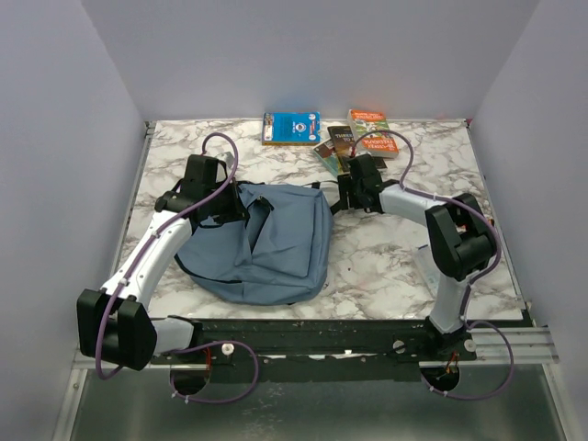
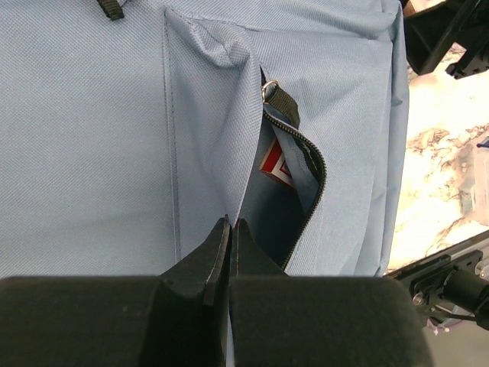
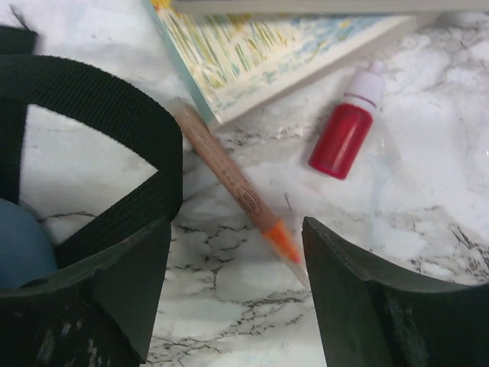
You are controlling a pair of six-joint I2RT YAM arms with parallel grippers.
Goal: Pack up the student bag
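The blue-grey bag (image 1: 285, 239) lies open on the marble table, its zipped opening (image 2: 283, 191) showing a small red-and-white item inside. My left gripper is shut at the fold beside the opening; whether fabric is between its tips is unclear. Right of the bag, my right gripper has its fingers apart over a brownish pen (image 3: 225, 168) with an orange band, nothing gripped. A red bottle (image 3: 344, 130) lies beside the pen, and black straps (image 3: 99, 103) lie at the left of the pen.
A blue book (image 1: 292, 128) and several other books, including an orange one (image 1: 372, 124), lie at the back. A clear flat item (image 1: 423, 262) lies at the right, partly under the right arm. The back-left table is clear.
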